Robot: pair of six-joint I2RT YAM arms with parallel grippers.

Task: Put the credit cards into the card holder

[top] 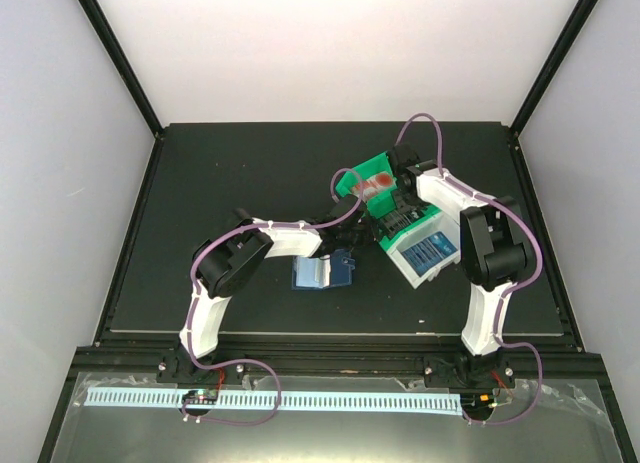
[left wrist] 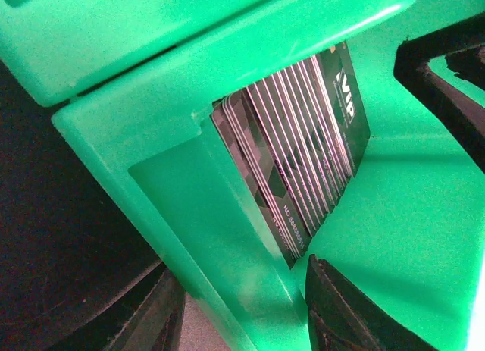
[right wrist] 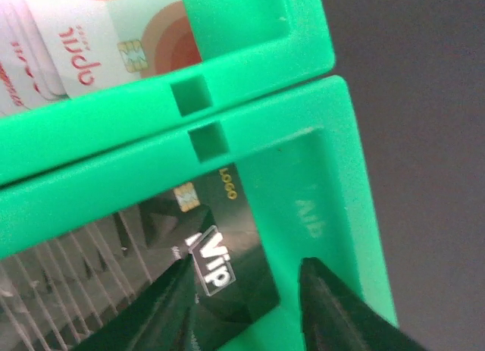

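Observation:
Black VIP cards stand packed in a green tray, also seen in the right wrist view (right wrist: 212, 260). My left gripper has its fingers on either side of that tray's end wall; whether they press on it, I cannot tell. My right gripper is part open above the front black card, one finger over the card and one over the tray's empty part. A blue card holder (top: 339, 271) lies open below my left wrist in the top view.
A second green tray (top: 352, 170) with red-and-white cards (right wrist: 91, 40) adjoins behind. A white tray (top: 415, 273) with blue cards sits at the front right. The table's left half is clear.

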